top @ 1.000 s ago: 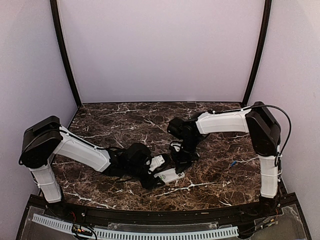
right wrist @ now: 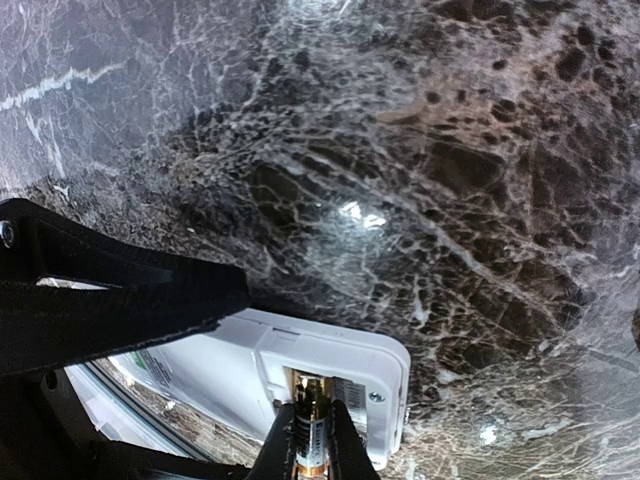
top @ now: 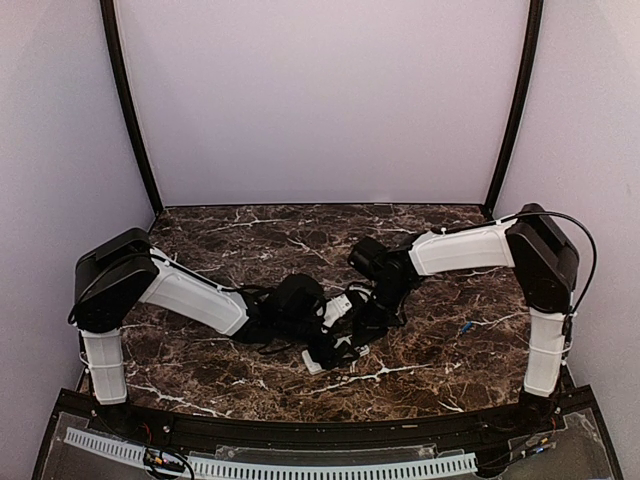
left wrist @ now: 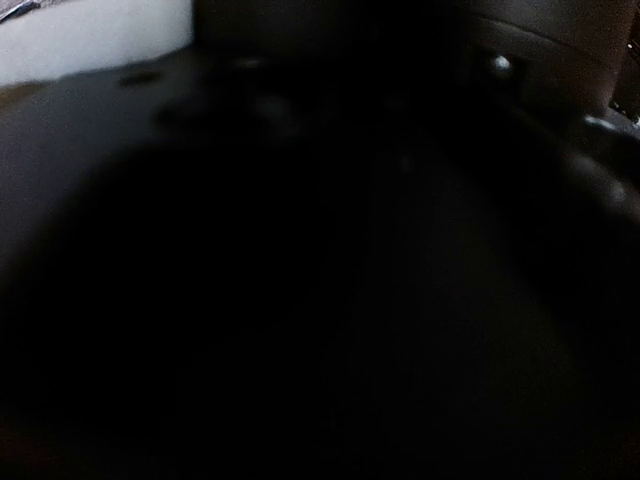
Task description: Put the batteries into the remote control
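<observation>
The white remote control (right wrist: pixel 225 372) lies back up with its battery bay uncovered in the right wrist view; its left end (top: pixel 313 362) peeks out under the arms in the top view. A gold-and-dark battery (right wrist: pixel 313 428) stands in line with the bay, flanked by the fingers (right wrist: pixel 350 450) of my right gripper. Whether they press on it is unclear. My left gripper (top: pixel 335 350) reaches over the remote, its fingers (right wrist: pixel 190 292) part open on either side of the casing; contact is unclear. Almost all of the left wrist view is black.
A small blue object (top: pixel 467 326) lies apart on the right of the dark marble table. The two arms crowd together over the remote. Table behind and in front of them is clear.
My left gripper has moved right, across the remote, and now covers its middle. My right arm has shifted slightly right, its gripper staying at the remote's right end.
</observation>
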